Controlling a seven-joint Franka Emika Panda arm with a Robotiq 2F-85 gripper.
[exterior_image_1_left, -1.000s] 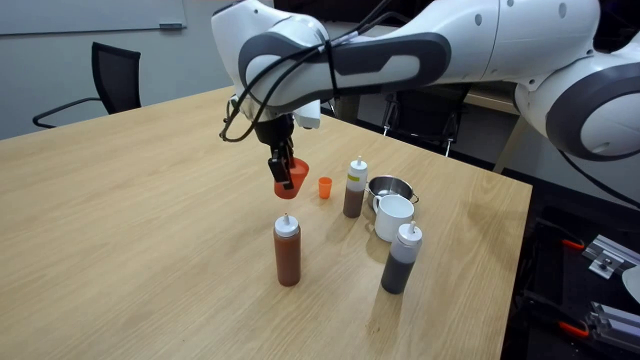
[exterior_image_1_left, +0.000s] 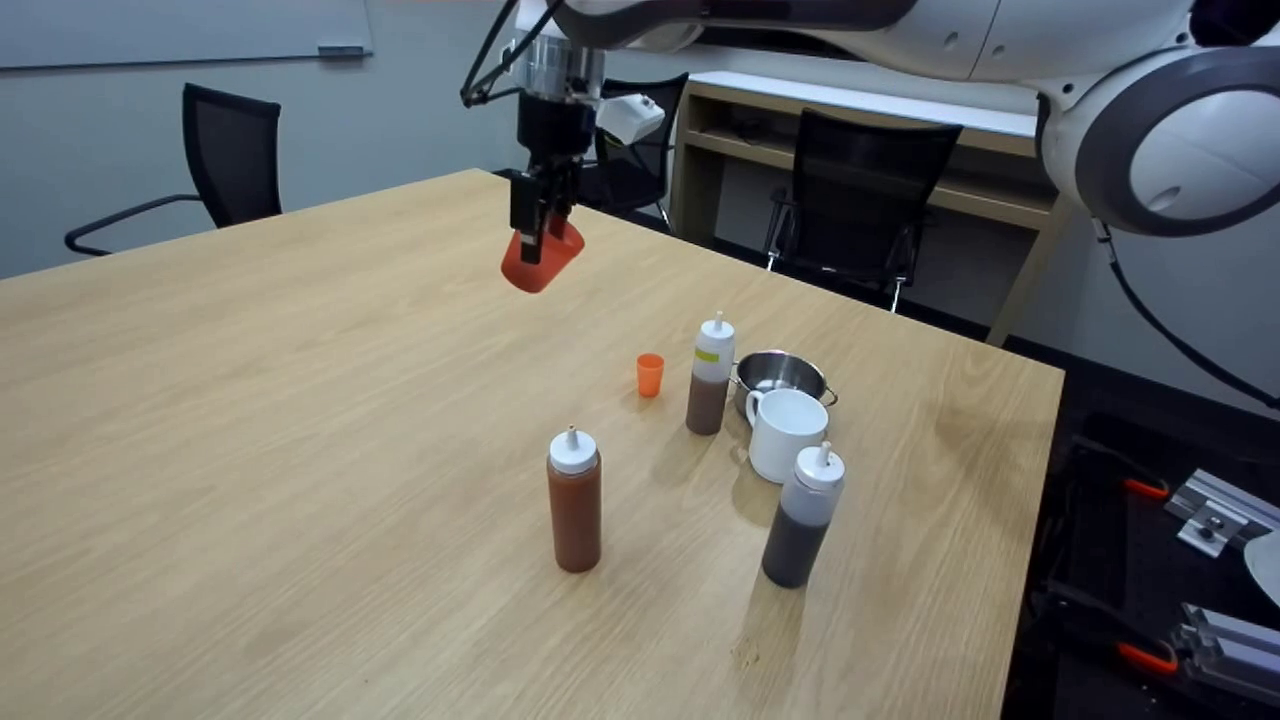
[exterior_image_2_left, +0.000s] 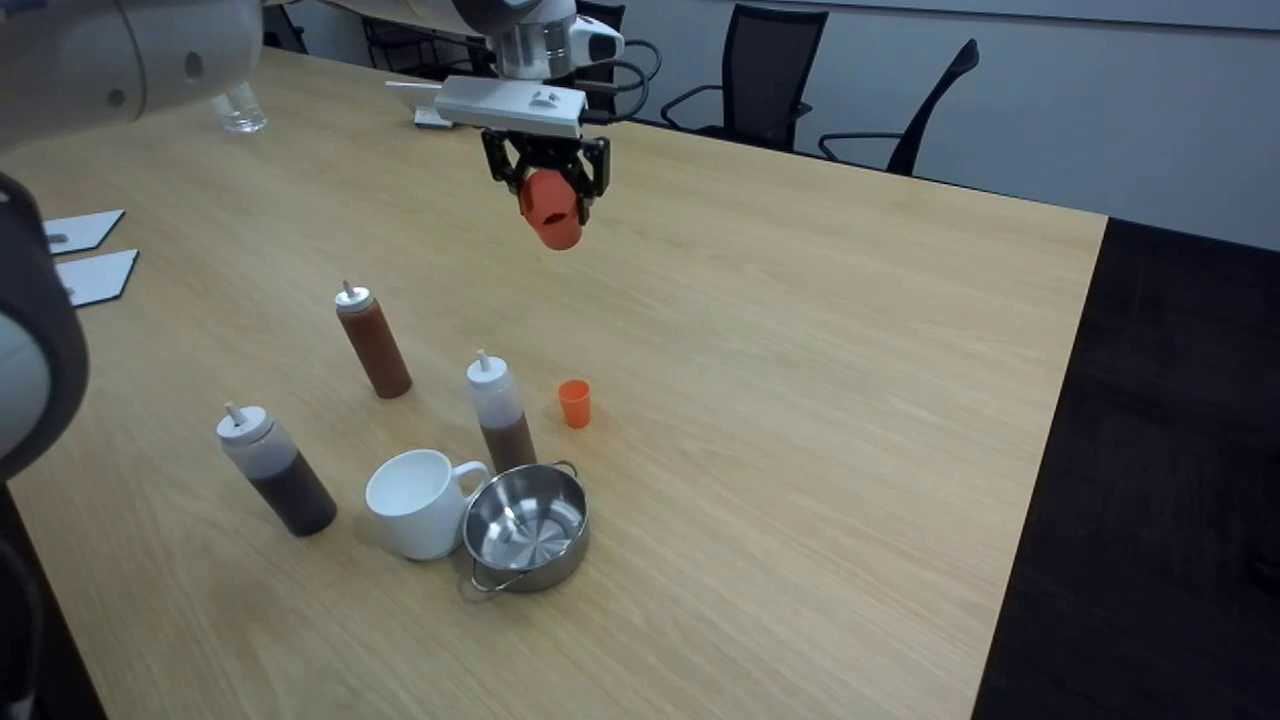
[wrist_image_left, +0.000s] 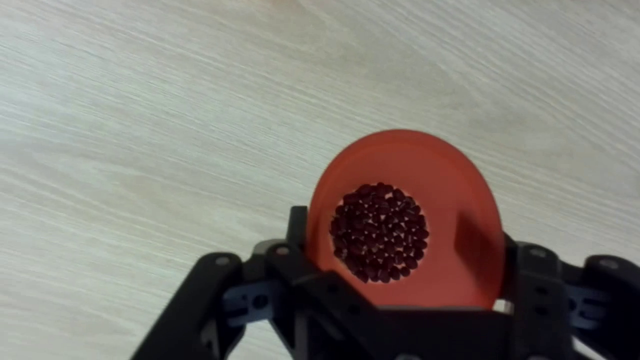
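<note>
High above the table, my gripper (exterior_image_2_left: 554, 206) is shut on a red cup (exterior_image_1_left: 542, 256), with one finger on either side of it. The cup leans to one side in both exterior views. Looking into the same cup (wrist_image_left: 444, 210) in the wrist view, I see small dark red beans (wrist_image_left: 379, 234) heaped at the bottom. A much smaller orange cup (exterior_image_1_left: 650, 376) stands upright on the table, well below and apart from the gripper.
Beside the orange cup stand a half-full squeeze bottle (exterior_image_1_left: 709, 378), a metal pot (exterior_image_2_left: 528, 528) and a white mug (exterior_image_2_left: 420, 504). A brown sauce bottle (exterior_image_1_left: 575, 504) and a dark sauce bottle (exterior_image_1_left: 801, 518) stand nearer exterior view 1. Much of the table (exterior_image_1_left: 240, 396) is clear.
In exterior view 1 the arm has risen and moved away toward the back, carrying the red cup up with it. The objects on the table have stayed put.
</note>
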